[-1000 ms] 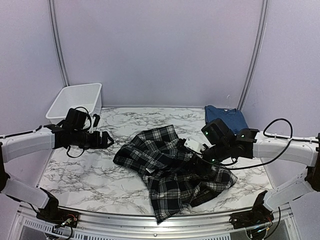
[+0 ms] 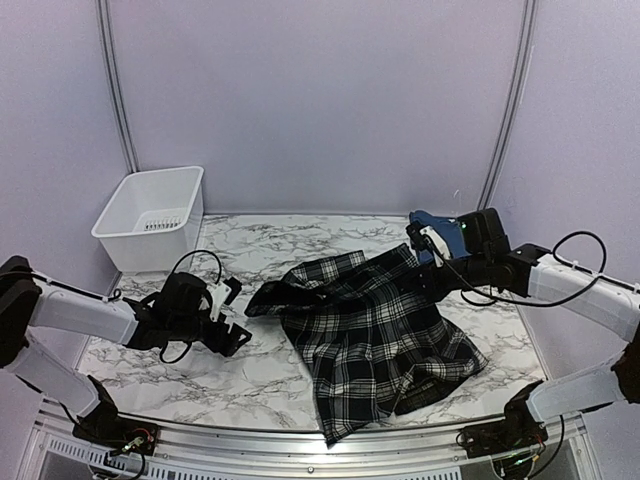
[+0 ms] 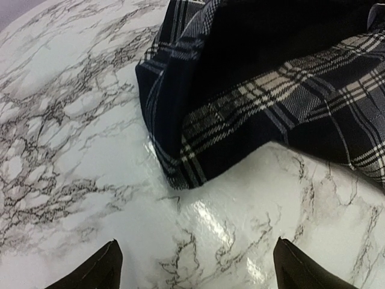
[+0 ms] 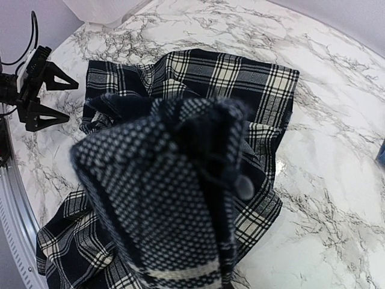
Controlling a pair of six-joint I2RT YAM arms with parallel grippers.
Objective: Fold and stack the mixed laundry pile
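Observation:
A black and white plaid garment [image 2: 370, 350] spreads over the middle and front right of the marble table, its upper right part raised at my right gripper [image 2: 425, 265]. In the right wrist view a blurred, close fold of the cloth [image 4: 150, 198] covers that gripper's fingers; it is shut on the cloth. My left gripper [image 2: 232, 325] is open, empty, just left of the garment's left corner [image 3: 180, 168], low over bare table.
A white plastic basket [image 2: 140, 240] stands at the back left. A folded blue item [image 2: 440, 220] lies at the back right, behind the right arm. Bare marble surrounds the garment, mostly on the left.
My right gripper has risen backward and right, drawing the plaid cloth up with it and shifting the garment right. My left gripper has moved down and toward the garment.

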